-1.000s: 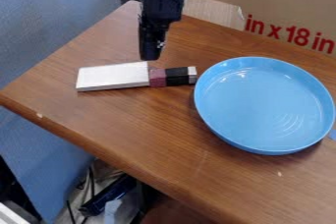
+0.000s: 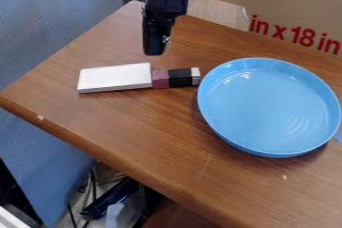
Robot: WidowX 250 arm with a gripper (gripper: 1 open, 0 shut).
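My black gripper (image 2: pixel 156 42) hangs at the top centre of the camera view, above the back part of the wooden table; whether its fingers are open or shut is unclear. Below it on the table lies a flat white bar (image 2: pixel 114 77), and at its right end a short piece (image 2: pixel 175 77) in maroon and black. A round light blue plate (image 2: pixel 267 108) rests to the right of these.
A cardboard box (image 2: pixel 287 2) with red lettering stands behind the table (image 2: pixel 147 142). A blue-grey padded surface (image 2: pixel 40 42) is at the left, with dark clutter on the floor below. The front left tabletop is clear.
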